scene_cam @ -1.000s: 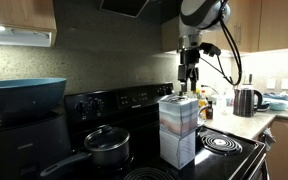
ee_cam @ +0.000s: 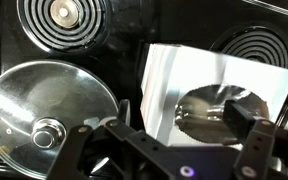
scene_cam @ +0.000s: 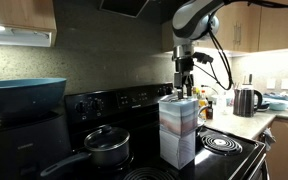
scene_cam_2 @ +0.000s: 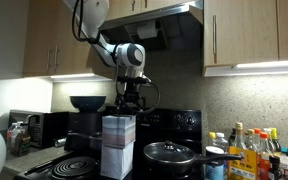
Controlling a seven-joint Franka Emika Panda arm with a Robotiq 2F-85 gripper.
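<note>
A tall pale stack that looks like two boxes [scene_cam: 177,145] stands on the stove among the burners. From the wrist view its white top [ee_cam: 164,75] carries a shiny, dark oval patch [ee_cam: 219,112]; whether that is an opening or a lid I cannot tell. Just over this top hangs my gripper [scene_cam: 182,92], pointing down. Its fingers are apart, one near the stack's left edge and the other over the oval, with nothing held between them. Whether the fingertips touch the top is unclear. The second exterior view also has the gripper [scene_cam_2: 131,107] right above the stack [scene_cam_2: 117,145].
On the stove beside the stack sits a glass-lidded pot [scene_cam: 107,148]. A lidded pan [scene_cam_2: 171,155] shows in the second exterior view. Several bottles [scene_cam_2: 249,150] crowd the counter, and a black kettle [scene_cam: 246,101] stands further right. A large blue bowl [scene_cam: 24,97] is at left.
My gripper has come down and slightly left, from above the stack to close over its top. The stack and pot have not moved.
</note>
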